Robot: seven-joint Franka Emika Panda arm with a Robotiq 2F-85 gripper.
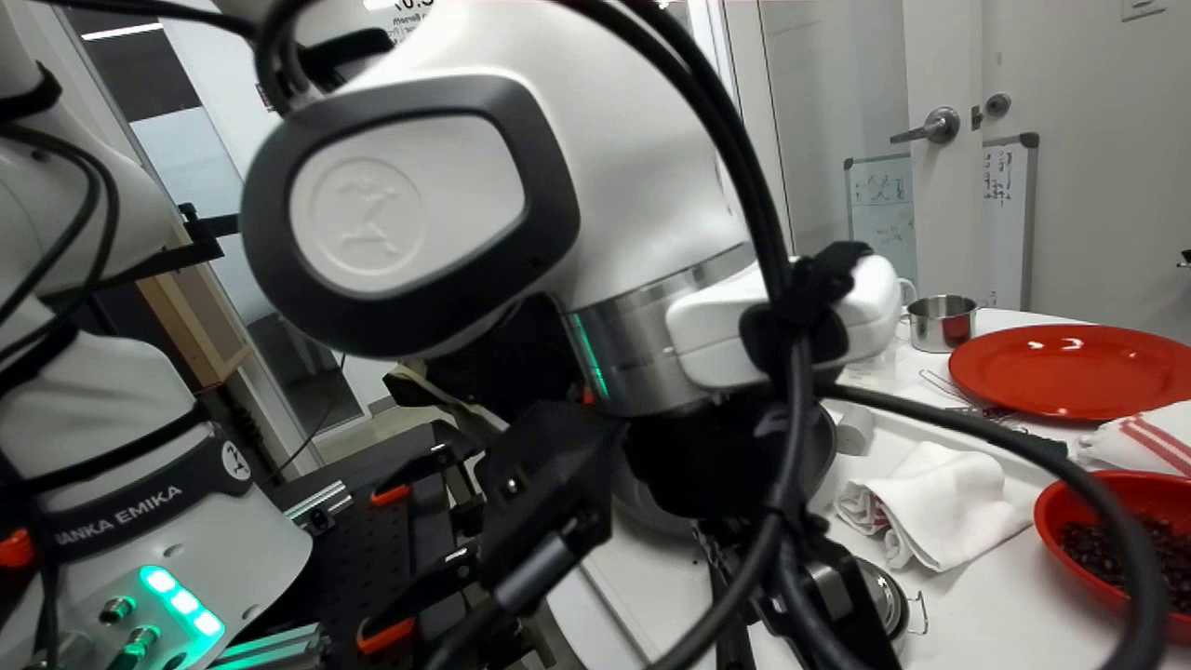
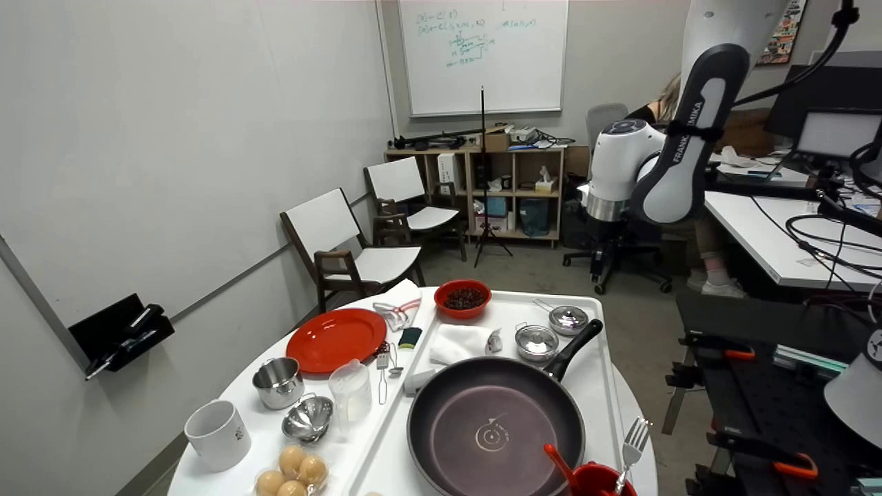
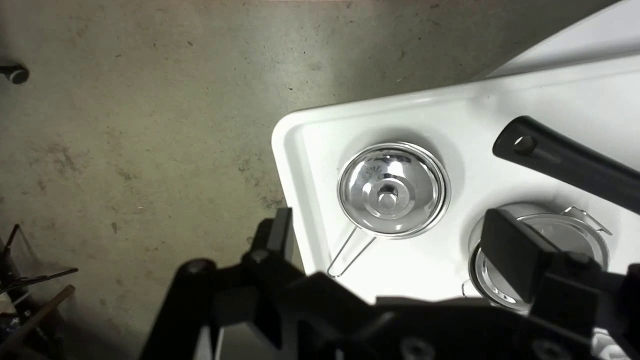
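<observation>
In the wrist view my gripper is open, its two fingers spread wide with nothing between them. Ahead of the gap, in a corner of the white tray (image 3: 312,198), sits a small round steel pot (image 3: 390,192) with a shiny knobbed lid and a wire handle. The right finger (image 3: 510,252) partly covers a second lidded steel pot (image 3: 567,231) with wire side clips. A black pan handle (image 3: 570,159) reaches in from the right. In exterior view 1 the arm hides most of the pan, and my gripper (image 1: 826,592) is only partly visible low down.
Exterior view 2 shows the dark frying pan (image 2: 496,426), a folded white cloth (image 2: 459,342), a red bowl (image 2: 463,299) of dark beans, a red plate (image 2: 336,340) and a red cup (image 2: 599,479) holding a fork. Beyond the tray corner is open floor.
</observation>
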